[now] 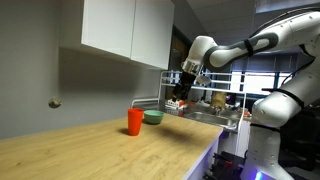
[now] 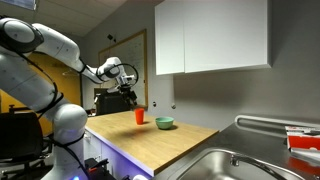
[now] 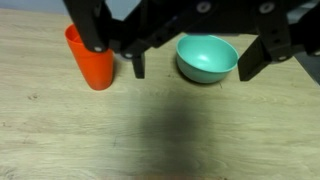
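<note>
High over the wooden counter hangs my gripper [image 1: 184, 93], well clear of the objects. In the wrist view the two fingers [image 3: 135, 64] stand wide apart, so the gripper is open with nothing between them. An orange-red cup [image 1: 134, 122] stands upright on the counter; the wrist view has this cup [image 3: 92, 62] at the upper left. Beside it sits a green bowl [image 1: 153, 117], whose inside looks empty from above. From the wrist, the bowl [image 3: 207, 55] appears beyond the gap between the fingers, some way below them.
The wooden counter [image 1: 80, 153] is bare around the cup and bowl. White cabinets [image 2: 205, 40] hang above its back side. A sink [image 2: 215, 165] and a dish rack holding red-and-white items [image 2: 302, 137] lie past the counter's end.
</note>
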